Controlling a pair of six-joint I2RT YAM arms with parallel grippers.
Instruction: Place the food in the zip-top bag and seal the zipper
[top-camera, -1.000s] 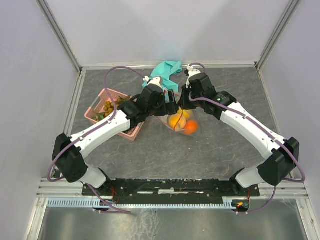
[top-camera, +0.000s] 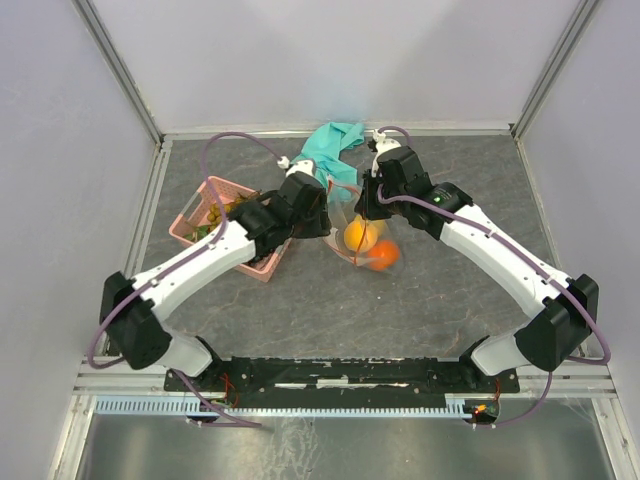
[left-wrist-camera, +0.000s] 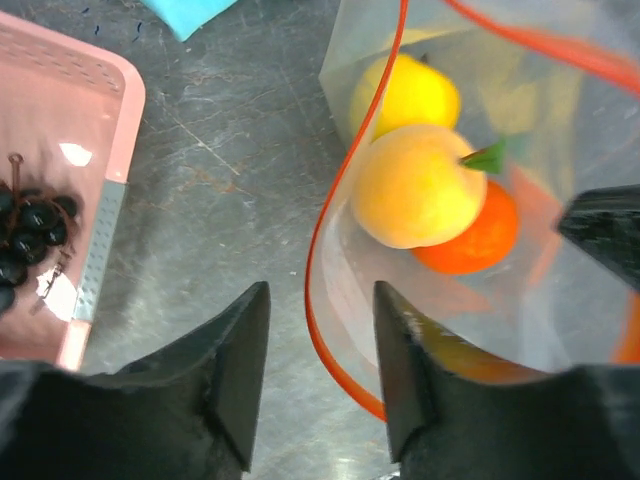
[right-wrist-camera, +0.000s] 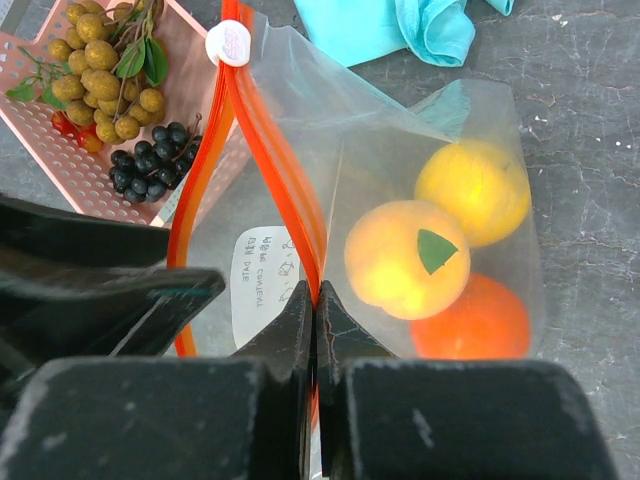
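Observation:
The clear zip top bag (right-wrist-camera: 290, 140) with an orange zipper edge holds a peach-like fruit (right-wrist-camera: 405, 255) with a green leaf, a yellow fruit (right-wrist-camera: 480, 190) and an orange-red fruit (right-wrist-camera: 475, 320). My right gripper is shut on the orange edge, which also shows below its fingertips. At the mouth's opposite side, my left gripper stands open, with the bag's orange rim passing between its separated fingers and touching neither clearly. From above, both grippers stand apart at the bag's mouth and hide part of it. A white slider (right-wrist-camera: 228, 43) sits at the far end of the zipper.
On the left stands a pink basket (top-camera: 212, 190) with small brown fruit (right-wrist-camera: 105, 70) and dark grapes (right-wrist-camera: 155, 160), close to my left arm. A turquoise cloth (top-camera: 330, 150) lies behind the bag. Grey table is clear in front and at right.
My left gripper has drawn left and slightly toward the front, and its fingers look less spread from above. The right arm holds its place, and the fruit stays in the bag.

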